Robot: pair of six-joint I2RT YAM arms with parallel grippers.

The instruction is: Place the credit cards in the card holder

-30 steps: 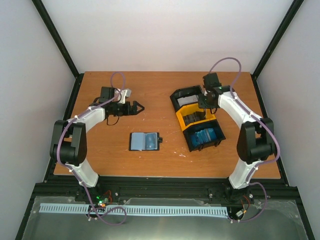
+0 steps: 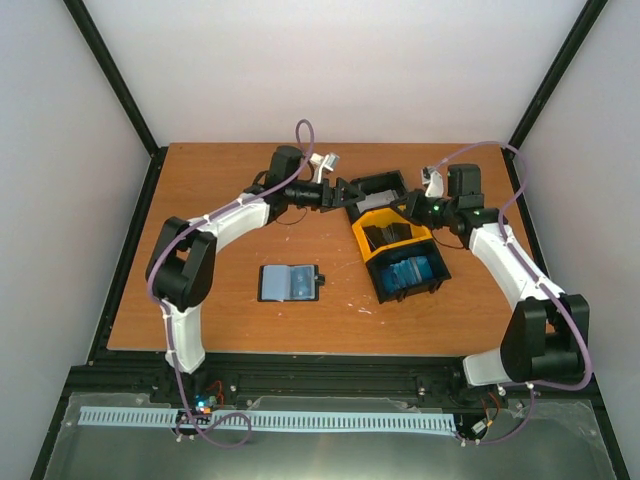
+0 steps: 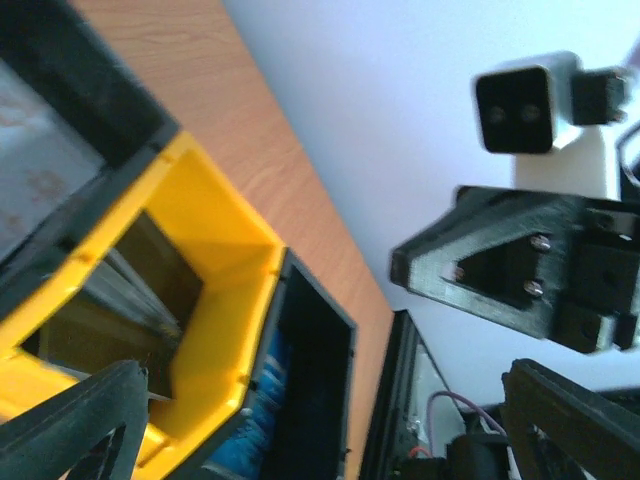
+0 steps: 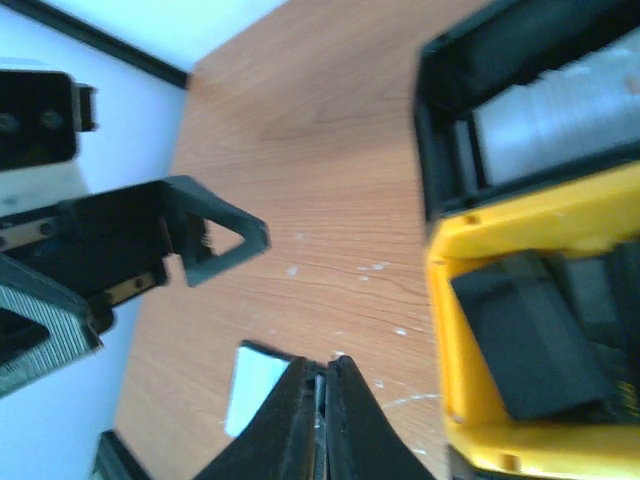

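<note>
The card holder (image 2: 289, 283), an open flat case with blue inner panels, lies at the table's middle left. A yellow bin (image 2: 360, 245) holding dark cards (image 4: 525, 335) sits between two black bins. My left gripper (image 2: 340, 194) is open above the bins' left side; its view looks down into the yellow bin. My right gripper (image 2: 408, 208) hovers above the yellow bin's right side; in the right wrist view its fingers are at the bottom centre, and whether they hold anything is unclear.
The rear black bin (image 2: 400, 180) holds pale items, the front one (image 2: 437, 270) blue packets. The table (image 2: 220, 320) is clear around the holder. The grippers are close to each other over the bins.
My left gripper has moved right to the bins. My right gripper has shifted slightly and its arm has swung outward to the right.
</note>
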